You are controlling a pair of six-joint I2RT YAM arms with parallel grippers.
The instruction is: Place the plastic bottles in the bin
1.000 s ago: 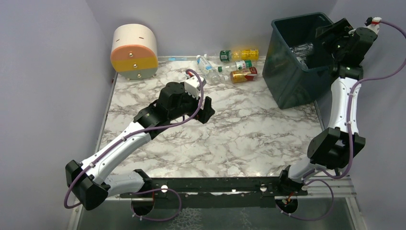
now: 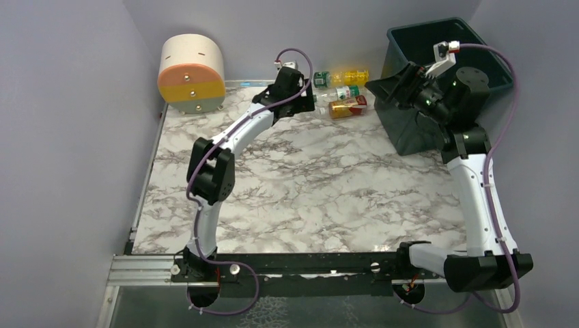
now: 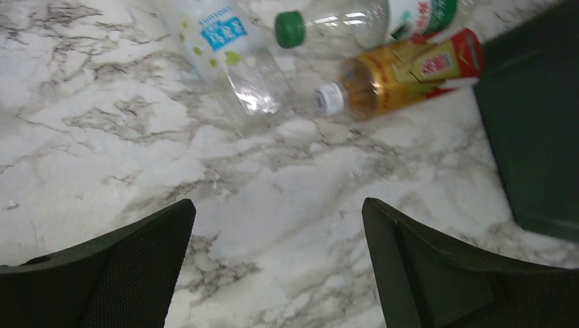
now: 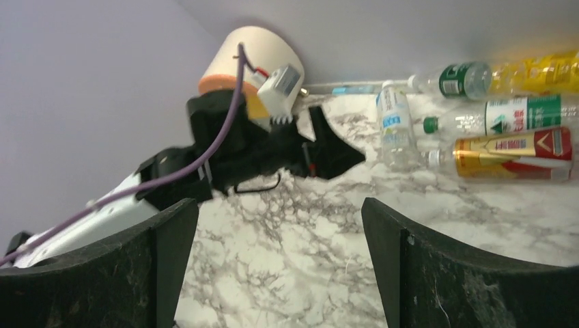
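Four plastic bottles lie on the marble table at the back: a yellow one (image 2: pixel 349 76), a clear green-labelled one (image 2: pixel 336 95), an amber one (image 2: pixel 347 107) and a blue-labelled one (image 3: pixel 230 60). My left gripper (image 2: pixel 302 97) stands open above the blue-labelled bottle, partly hiding it in the top view; its fingers frame bare marble in the left wrist view. My right gripper (image 2: pixel 388 86) is raised at the bin's left side, with nothing between its fingers in its wrist view, apparently open. The dark green bin (image 2: pixel 403 130) stands at the back right.
A cream drum-shaped box with coloured drawers (image 2: pixel 191 75) stands at the back left. The middle and front of the table are clear, and grey walls border both sides and the back.
My left gripper has moved toward the back, over the bottles. My right gripper has come out from over the bin's inside, moving left and toward the front.
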